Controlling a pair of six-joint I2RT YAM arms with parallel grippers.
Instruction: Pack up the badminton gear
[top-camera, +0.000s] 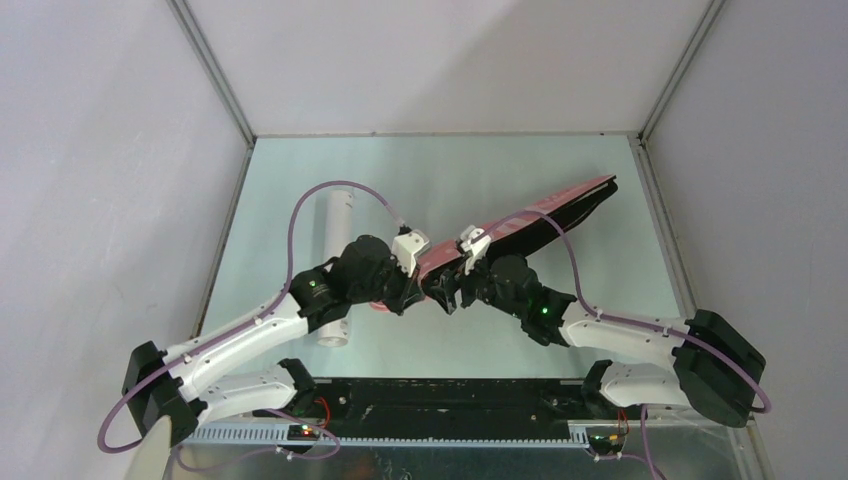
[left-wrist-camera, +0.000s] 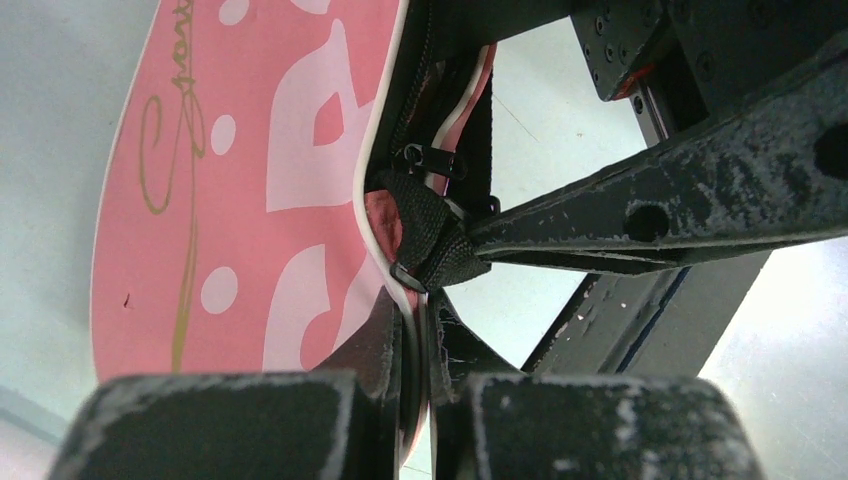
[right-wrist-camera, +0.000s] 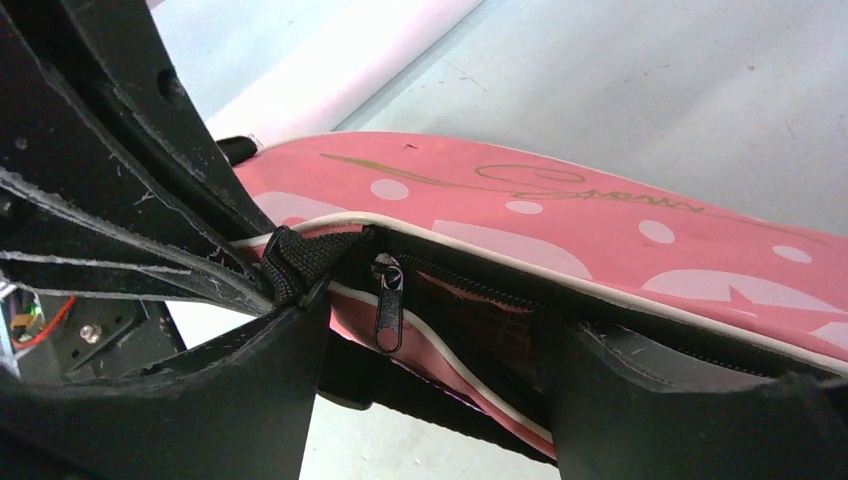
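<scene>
A pink badminton bag (top-camera: 550, 205) with black sides lies diagonally across the mat, its zipped opening showing in both wrist views. My left gripper is shut on the bag's piped edge at its lower left end, just below a black webbing tab (left-wrist-camera: 435, 230). My right gripper stands open over the opening, with the zipper pull (right-wrist-camera: 389, 310) hanging between its fingers, not clearly held. The left gripper's body (right-wrist-camera: 110, 160) fills the upper left of the right wrist view.
A white cylindrical tube (top-camera: 338, 225) lies upright in the top view, left of the bag and partly under the left arm. The pale mat (top-camera: 430, 170) is clear behind the bag; walls border it.
</scene>
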